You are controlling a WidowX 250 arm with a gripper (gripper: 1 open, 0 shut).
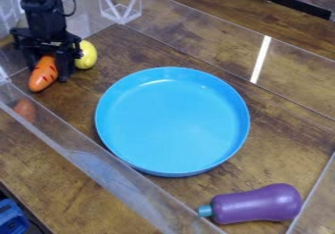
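My black gripper (pixel 50 52) is at the upper left, low over an orange carrot (pixel 42 75) and shut on it. The carrot lies tilted, partly hidden by the fingers. A yellow object (pixel 85 56) sits just right of the gripper. A large blue plate (pixel 171 119) fills the middle, and a purple eggplant (pixel 260 204) lies at the lower right.
Clear walls (pixel 118 177) border the wooden work area on the left and lower side. The wooden floor (pixel 210 47) above and right of the plate is bare. A blue object (pixel 8 219) is at the lower left, outside the wall.
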